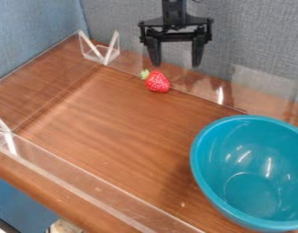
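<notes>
My black gripper (176,56) hangs at the top centre of the camera view, open, with nothing between its two fingers. Below it and a little to the left, a red strawberry (158,81) with a green top lies on the wooden surface (102,127), apart from the fingers. A large turquoise bowl (249,173) stands empty at the lower right.
Clear plastic walls edge the wooden surface, with white-edged corner pieces (98,48) at the back left and at the left front. A grey padded wall stands behind. The middle of the surface is clear.
</notes>
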